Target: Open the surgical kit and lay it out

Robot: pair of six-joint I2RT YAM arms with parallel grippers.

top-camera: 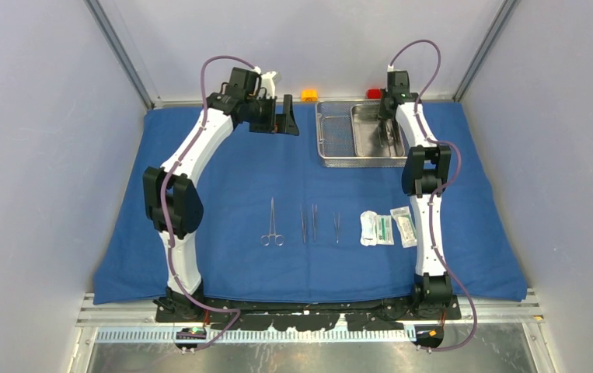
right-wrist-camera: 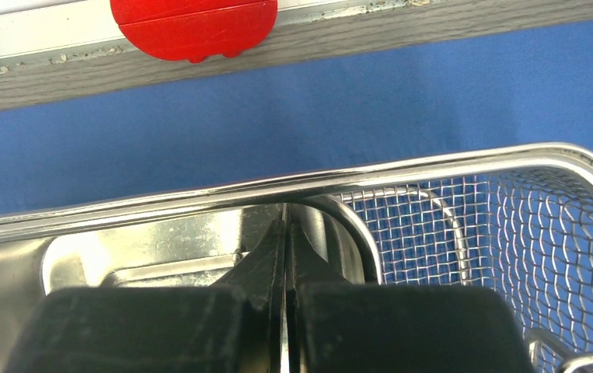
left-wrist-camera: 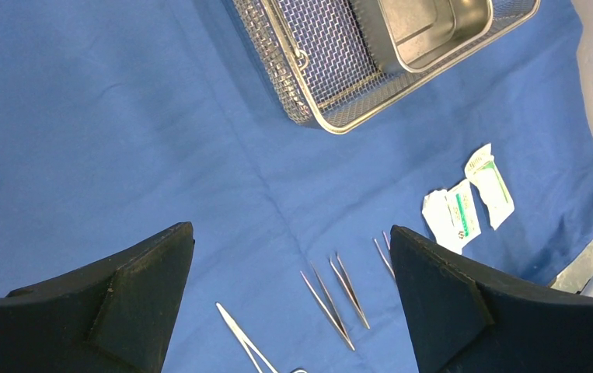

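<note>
My right gripper is shut inside the small metal tray, near its back right corner. A thin bright metal piece (right-wrist-camera: 284, 211) shows at its fingertips; what instrument it belongs to is mostly hidden by the fingers. In the top view, shiny metal parts (top-camera: 390, 138) show in the tray below this gripper. My left gripper is open and empty over bare cloth, left of the mesh basket (top-camera: 320, 140). On the cloth lie ringed forceps (top-camera: 273, 225), several slender tweezer-like instruments (top-camera: 315, 221), and white packets (top-camera: 368, 228) with a green-marked packet (top-camera: 404, 226).
The small tray stands inside the mesh basket, whose raised rim surrounds my right gripper. Behind it, against the back wall, sit a red block (right-wrist-camera: 192, 23) and a yellow block (top-camera: 309, 95). Blue cloth (top-camera: 223, 186) is clear at the left.
</note>
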